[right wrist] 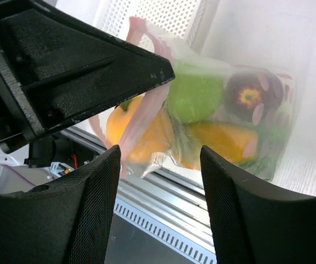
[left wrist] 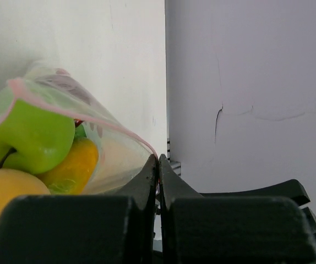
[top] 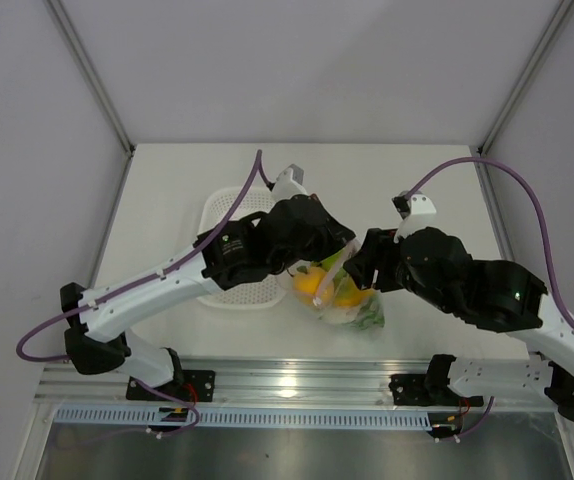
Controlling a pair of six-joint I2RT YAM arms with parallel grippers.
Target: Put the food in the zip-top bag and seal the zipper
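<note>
The clear zip top bag [right wrist: 287, 121] with pink rims holds a green apple [left wrist: 37, 137], yellow produce [right wrist: 218, 140] and a dark round item [right wrist: 252, 96]. It lies in the centre of the top view, under both grippers. My left gripper is shut on the bag's pink rim at the fingertips. My right gripper is open, beside the bag at the right in the top view; in its wrist view the fingertips stand apart in front of the bag, with my left gripper's black body above them.
A white perforated basket [top: 237, 300] sits left of the bag, partly under the left arm. Bare white worktop [top: 437, 180] shows behind and right of the bag. A metal rail [top: 287, 370] runs along the front edge.
</note>
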